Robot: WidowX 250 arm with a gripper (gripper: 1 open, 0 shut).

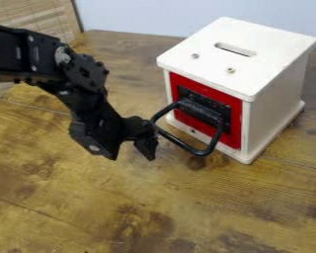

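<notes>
A white box (273, 99) with a red front panel (182, 85) stands on the wooden table at the right, a slot and two screws on its top. A black U-shaped handle (200, 149) sticks out from a black plate on that panel, angled down toward the front left. My black gripper (129, 147) comes from the left and hangs low over the table, just left of the handle's outer end, with its tips pointing right, toward the handle. Whether it touches the handle or how far its fingers are apart is hard to make out.
Bare wooden table (147, 217) fills the foreground and right side. A light wooden board (29, 15) stands at the back left corner.
</notes>
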